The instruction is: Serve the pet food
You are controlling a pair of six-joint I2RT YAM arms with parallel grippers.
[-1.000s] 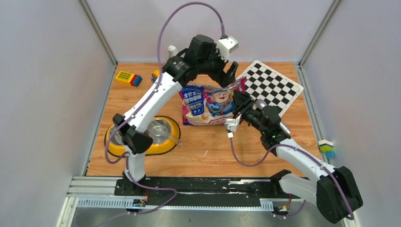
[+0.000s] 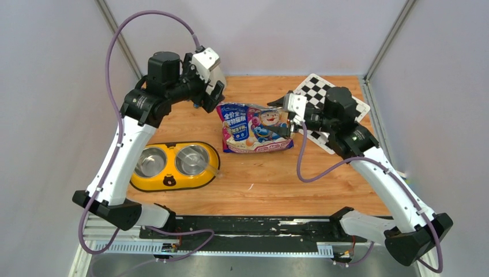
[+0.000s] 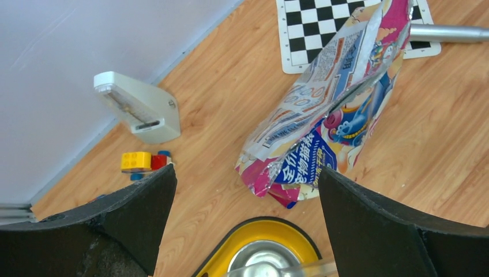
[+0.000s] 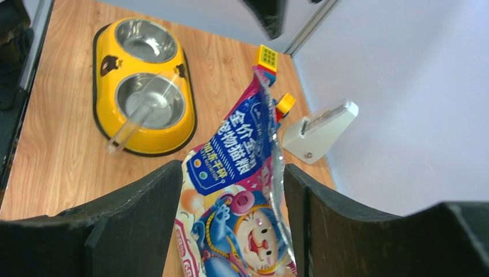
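The blue and pink pet food bag [image 2: 239, 128] stands upright mid-table, its top edge running across. My right gripper [image 2: 273, 118] is open over the bag's right end; in the right wrist view the bag [image 4: 239, 213] shows between its spread fingers. Behind the bag's left end, my left gripper [image 2: 214, 96] stands open and apart from it, with nothing between its fingers. A yellow double feeder [image 2: 171, 183] sits front left with two metal bowls. One clear scoop [image 4: 147, 109] rests in the feeder's bowl closer to the bag, handle jutting over the rim.
A checkered board [image 2: 316, 92] lies at the back right, partly under my right arm. A silver tube [image 3: 450, 33] is near it. Toward the back left are a white device [image 3: 144, 109] and toy bricks [image 3: 136, 161]. The table's front middle is clear.
My left arm has swung left from above the bag's right part to its left end, uncovering the feeder. The right gripper has shifted toward the back at the bag's right end. The bag stays put.
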